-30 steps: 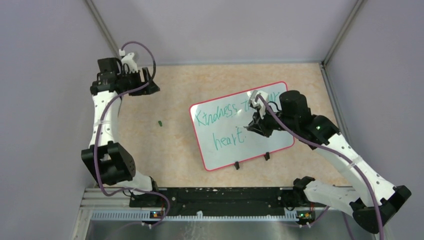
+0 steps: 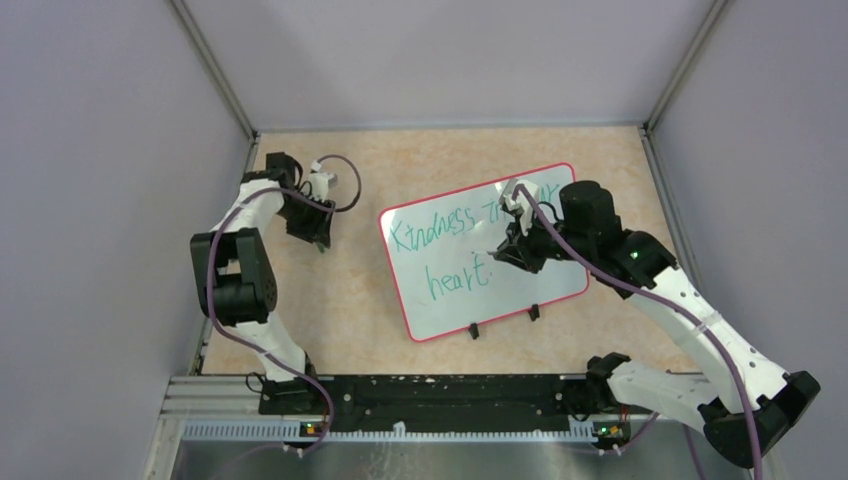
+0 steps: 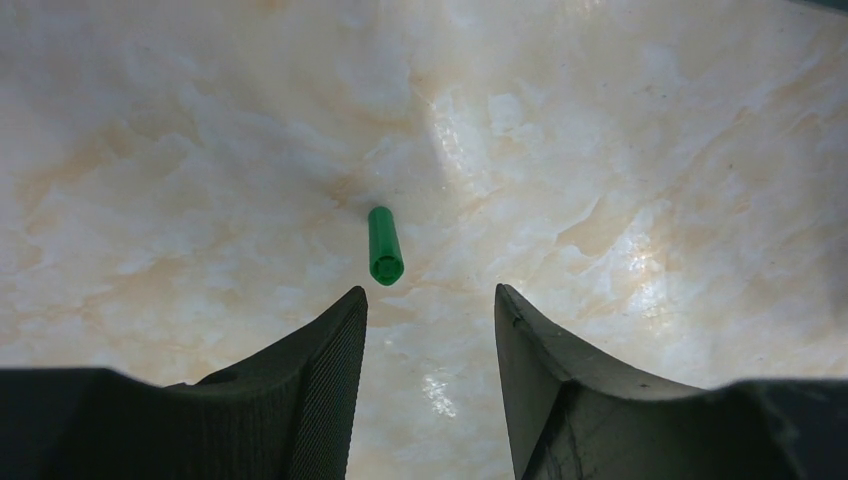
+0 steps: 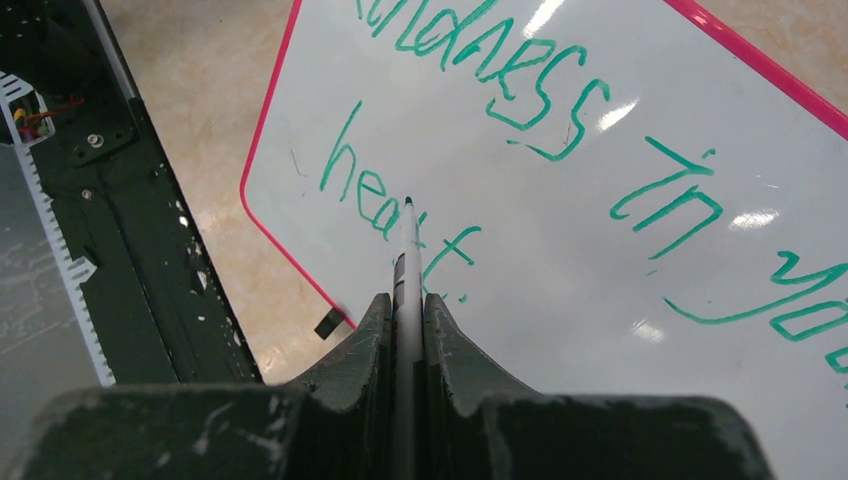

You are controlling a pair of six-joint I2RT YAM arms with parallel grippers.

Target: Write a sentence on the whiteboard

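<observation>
The whiteboard (image 2: 440,310) carries green handwriting, "Kindness", a partly hidden word and "heart." My right gripper is shut on a white marker (image 4: 407,270), its dark tip over the board beside "heart"; whether it touches cannot be told. At the left, my left gripper is open, just above a small green cylinder, likely a pen cap (image 3: 385,245), lying on the table, with nothing between its fingers.
The beige table (image 2: 350,170) is otherwise clear around the board on the left and back. The right arm covers the board's upper right part. Two dark clips (image 2: 474,330) sit on the board's near edge.
My left gripper has moved toward the front and right, coming over the green cylinder. The right arm shows no visible change.
</observation>
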